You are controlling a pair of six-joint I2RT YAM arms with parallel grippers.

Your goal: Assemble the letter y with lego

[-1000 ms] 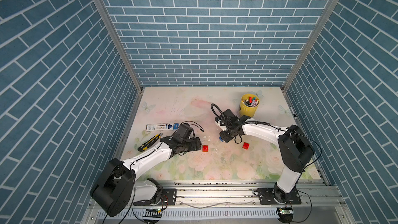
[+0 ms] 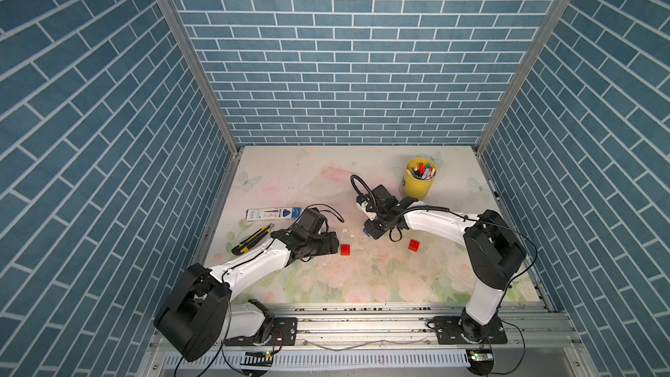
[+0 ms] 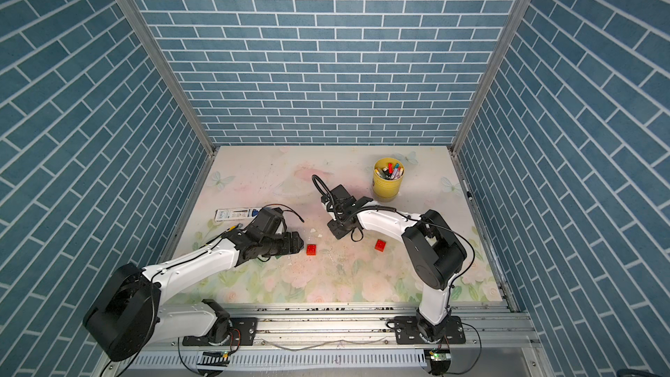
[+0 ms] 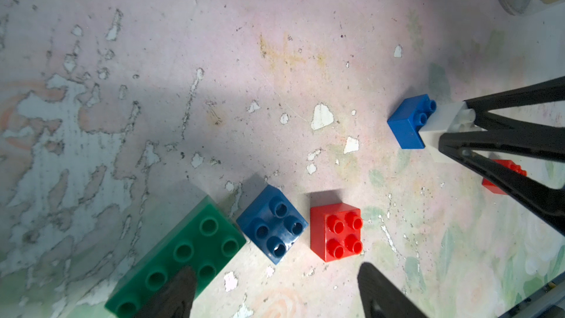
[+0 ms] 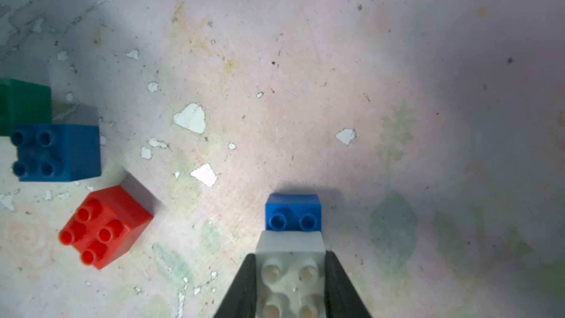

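Observation:
In the right wrist view my right gripper is shut on a white brick (image 5: 290, 244). Against the white brick's far end is a blue brick (image 5: 293, 209) with two studs showing; whether they are joined cannot be told. From the left wrist, this blue brick (image 4: 407, 122) and the white brick (image 4: 436, 122) touch. My left gripper is open, its fingers either side of a darker blue brick (image 4: 272, 223) and a red brick (image 4: 335, 230), apart from both. A long green brick (image 4: 179, 253) lies beside the dark blue one, partly behind a finger.
Another red brick (image 2: 414, 245) lies right of the right gripper. A yellow bucket of pens (image 2: 418, 180) stands behind the right arm. At the left lie a yellow-black cutter (image 2: 252, 238) and a flat white package (image 2: 272, 213). The table's front middle is clear.
My right gripper has shifted slightly left across the table, and the blue brick at its tip has moved left with it. The left arm and the red bricks are practically unmoved.

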